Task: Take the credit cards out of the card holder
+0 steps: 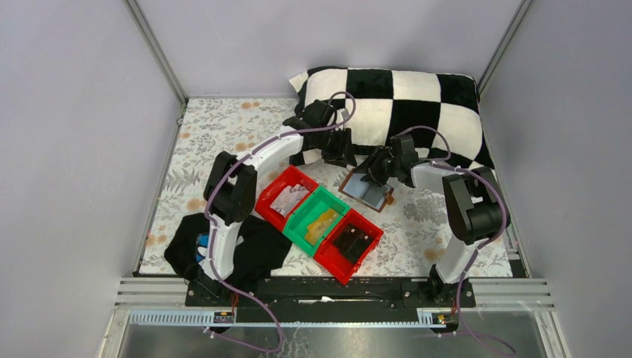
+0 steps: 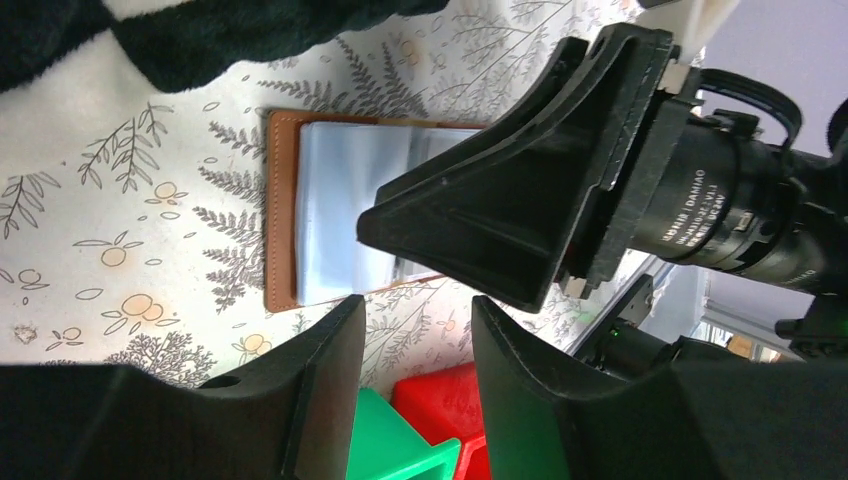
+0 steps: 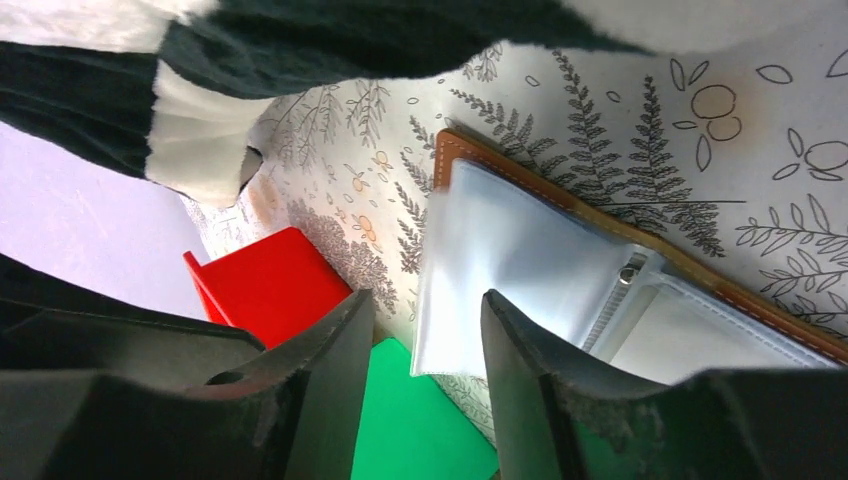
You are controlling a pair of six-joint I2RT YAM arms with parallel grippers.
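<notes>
The card holder [image 1: 365, 189] lies open on the table, brown-edged with pale plastic sleeves. My left gripper [image 1: 340, 153] is open just beyond its upper left side, with nothing between its fingers. Over the holder's upper part, my right gripper [image 1: 378, 170] covers some of the sleeves. In the right wrist view the right gripper has its fingers apart; the free edge of a sleeve [image 3: 530, 260] shows between them, not gripped. The left wrist view shows the brown border of the holder [image 2: 281, 210] flat on the table. Whether any card sits in the sleeves, I cannot tell.
A three-part tray stands in front: a red bin [image 1: 266, 195] with pale cards, a green bin [image 1: 298, 237] with yellow ones, another red bin [image 1: 344, 272] with dark ones. A checkered cushion [image 1: 414, 97] closes off the back. Black cloth [image 1: 261, 253] lies front left.
</notes>
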